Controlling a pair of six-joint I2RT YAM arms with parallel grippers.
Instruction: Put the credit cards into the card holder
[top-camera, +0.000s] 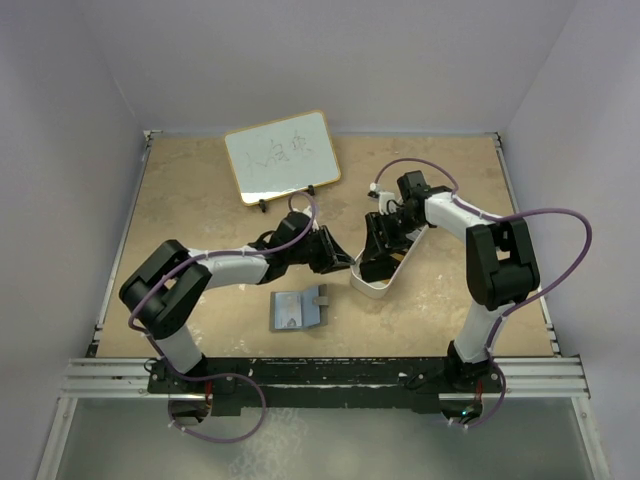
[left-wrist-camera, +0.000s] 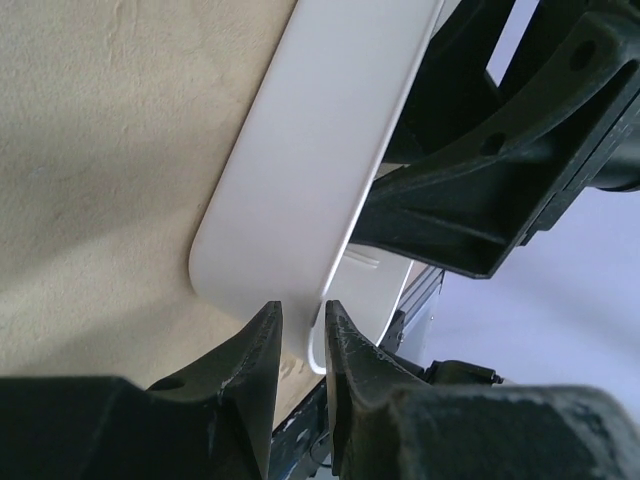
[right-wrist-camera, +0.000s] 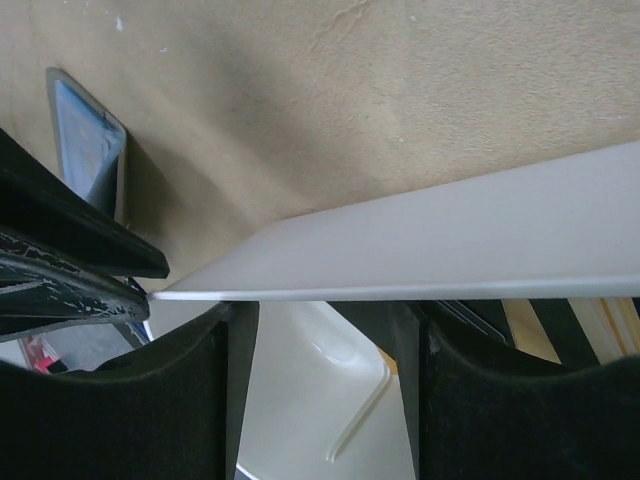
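The blue card holder (top-camera: 298, 308) lies open on the table, lower middle in the top view and at the left of the right wrist view (right-wrist-camera: 88, 135). The white tray (left-wrist-camera: 290, 140) holds dark and tan items. My left gripper (top-camera: 345, 262) is at the tray's near-left rim; in the left wrist view its fingertips (left-wrist-camera: 300, 315) are close together at the rim, their gap hard to judge. My right gripper (top-camera: 380, 232) is over the tray, fingers apart at its rim (right-wrist-camera: 330, 320); the other arm's black fingers show beside it. Which items are the cards is unclear.
A whiteboard (top-camera: 280, 155) on a small stand is at the back. The table's left side and far right corner are mostly clear. Purple cables loop over both arms.
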